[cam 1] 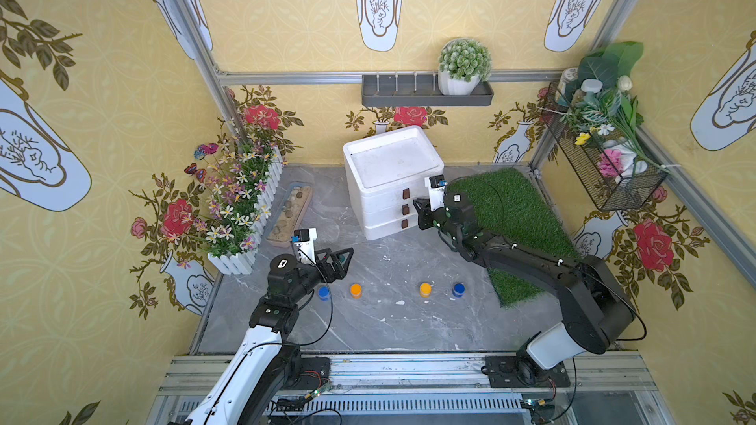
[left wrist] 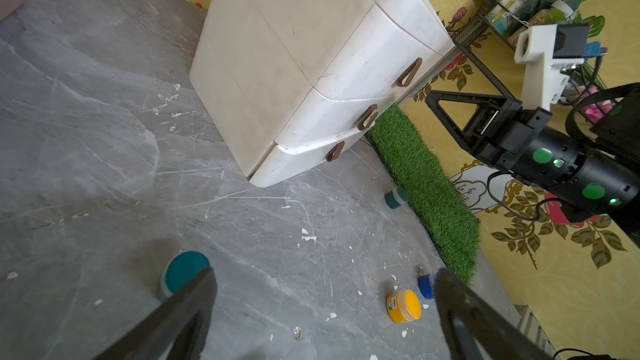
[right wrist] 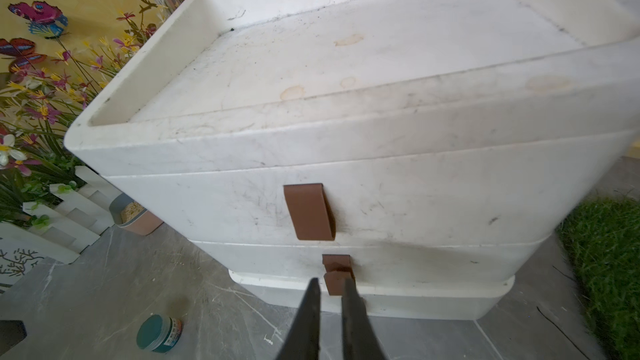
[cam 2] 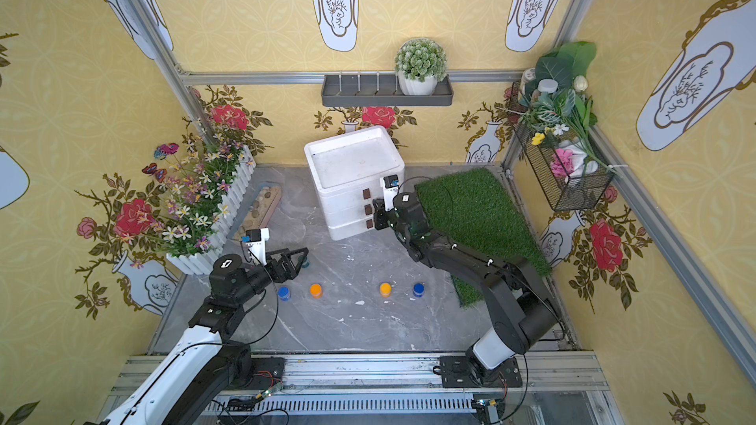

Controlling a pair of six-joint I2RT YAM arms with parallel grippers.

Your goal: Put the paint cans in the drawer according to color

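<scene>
The white drawer cabinet point(cam 1: 393, 181) has three brown pull tabs; its drawers look shut or nearly so. Just off its front, my right gripper is part open, a narrow gap between its fingers and nothing visible there. On the table are a blue can point(cam 1: 323, 292), an orange can point(cam 1: 356, 289), another orange can point(cam 1: 425, 289) and a dark blue can point(cam 1: 458, 289). A teal can point(left wrist: 185, 272) lies near one finger of my left gripper, which is wide open and empty. A dark green can point(left wrist: 395, 197) is beside the grass mat.
A green grass mat point(cam 1: 512, 220) lies right of the cabinet, partly under my right arm. Flowers behind a white fence point(cam 1: 252, 228) and a long tray point(cam 1: 289, 212) line the left. The middle of the table is mostly clear.
</scene>
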